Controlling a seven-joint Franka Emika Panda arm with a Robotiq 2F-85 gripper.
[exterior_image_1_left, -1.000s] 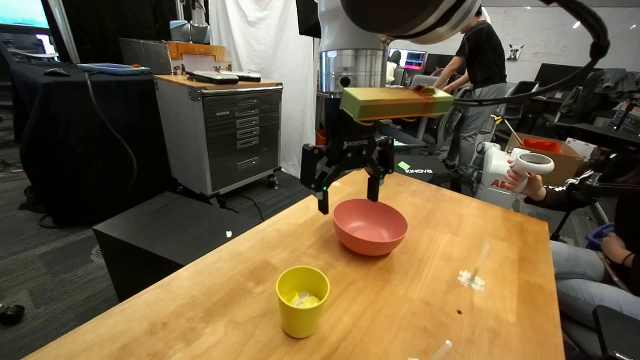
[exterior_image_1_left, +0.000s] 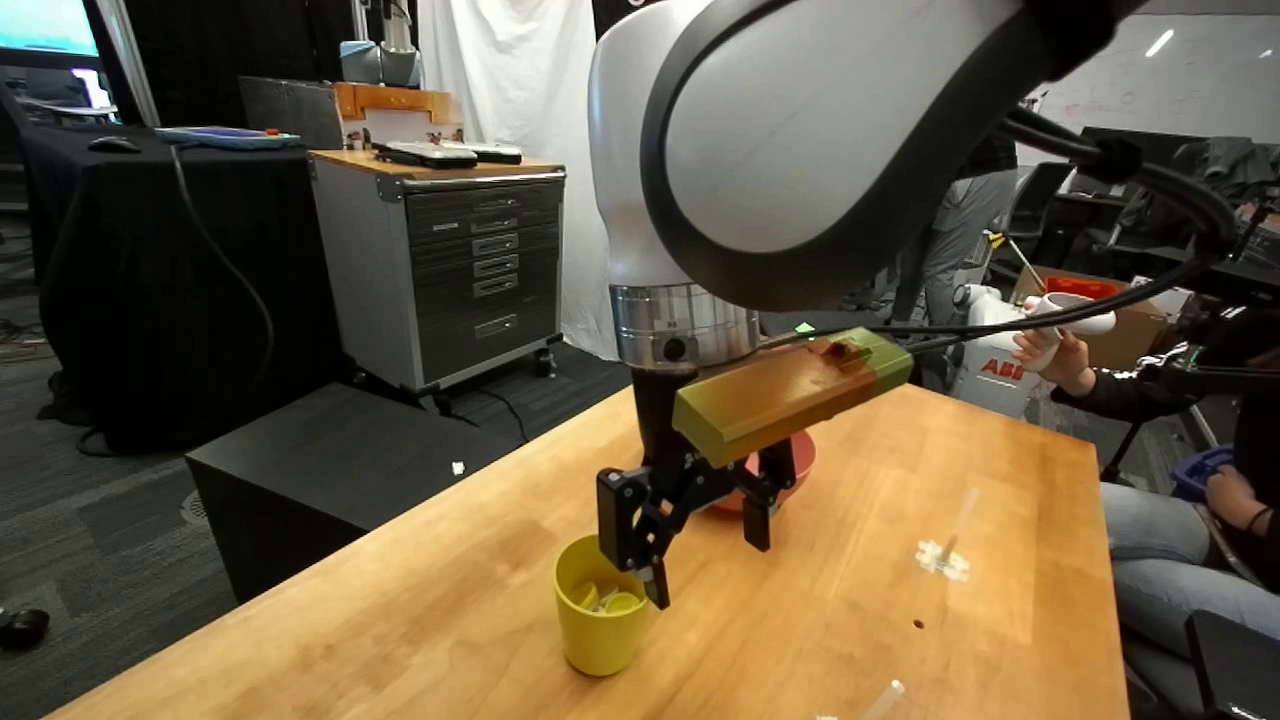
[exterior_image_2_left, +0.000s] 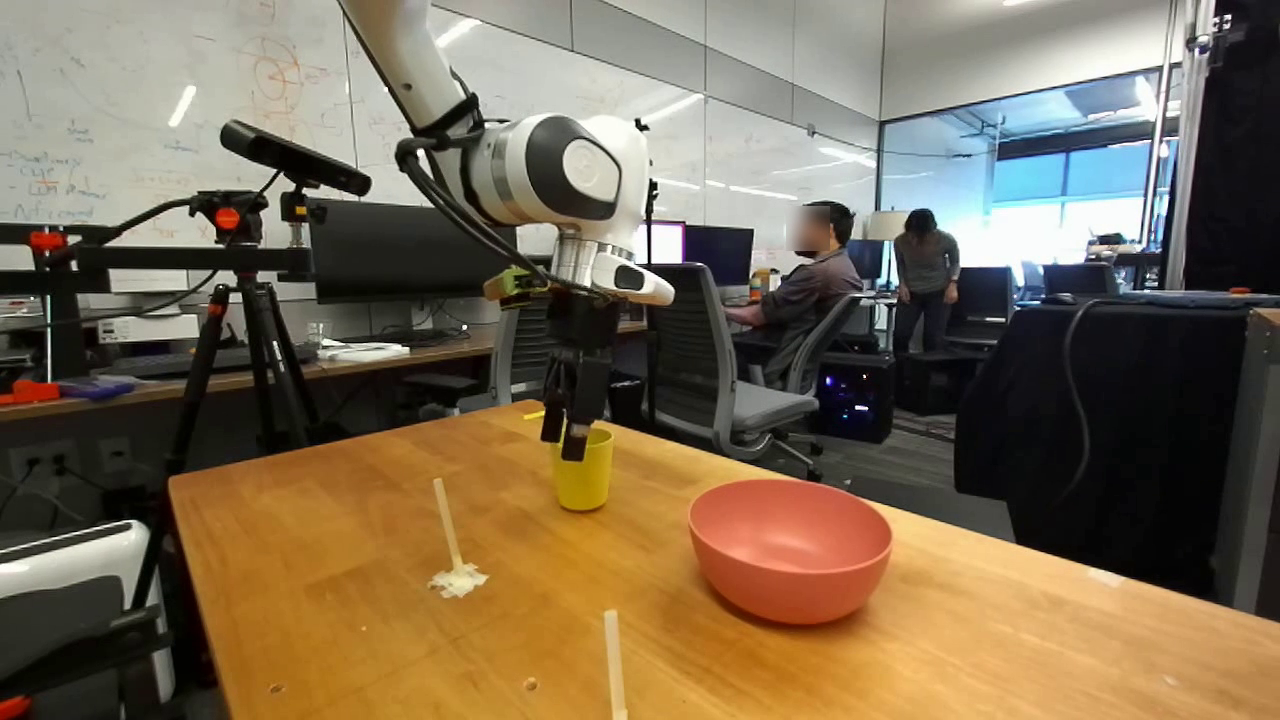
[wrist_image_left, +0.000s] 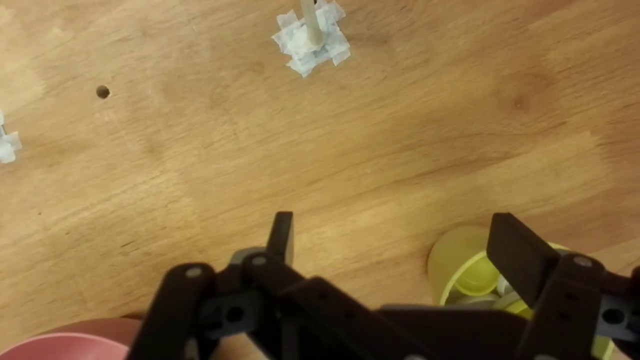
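Observation:
A yellow cup (exterior_image_1_left: 596, 642) stands upright on the wooden table, with small yellow and whitish pieces (wrist_image_left: 477, 277) inside it. My gripper (exterior_image_1_left: 708, 570) is open and points down beside and above the cup. In the wrist view one finger (wrist_image_left: 520, 255) overlaps the cup's mouth, while the other finger (wrist_image_left: 280, 237) is over bare wood. Nothing is between the fingers. Whether the near finger touches the cup, I cannot tell. The red bowl (exterior_image_2_left: 792, 552) sits apart from the cup; in exterior view 1 my gripper hides much of it.
Two thin sticks rise from the table, one (exterior_image_2_left: 447, 528) fixed with white tape, the other (exterior_image_2_left: 614, 666) nearer the camera in exterior view 2. Clear wood lies between them and the cup. A person at the right holds a white controller (exterior_image_1_left: 1071, 314).
My gripper has come down and toward the camera in exterior view 1, from above the bowl to beside the cup. It stays open. Cup and bowl have not visibly moved.

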